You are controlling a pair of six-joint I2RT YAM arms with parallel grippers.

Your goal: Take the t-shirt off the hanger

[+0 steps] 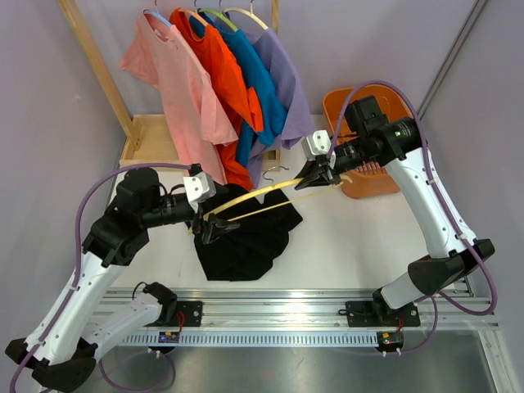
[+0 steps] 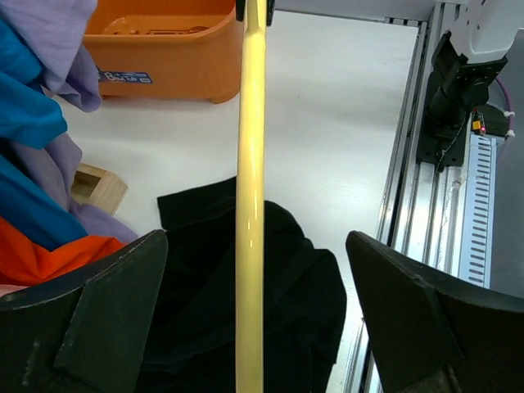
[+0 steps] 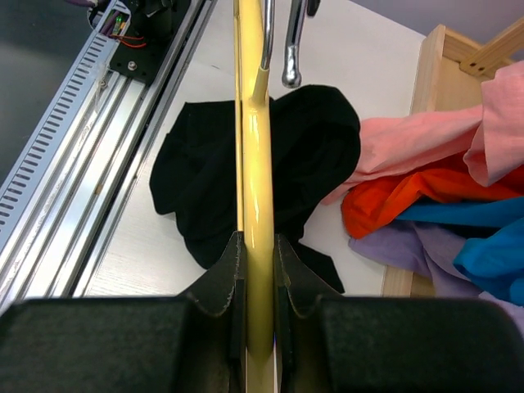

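A yellow hanger (image 1: 272, 191) spans between my arms. My right gripper is shut on it near one side, its metal hook pointing away. My left gripper (image 1: 213, 225) is open round the other end, with the yellow bar (image 2: 250, 139) running between its separated fingers. A black T-shirt (image 1: 241, 250) lies crumpled on the white surface below, off the hanger.
Pink (image 1: 176, 90), red, blue and purple shirts hang on a wooden rack (image 1: 106, 82) at the back. An orange basket (image 1: 385, 184) stands behind the right arm. Metal rails run along the front edge.
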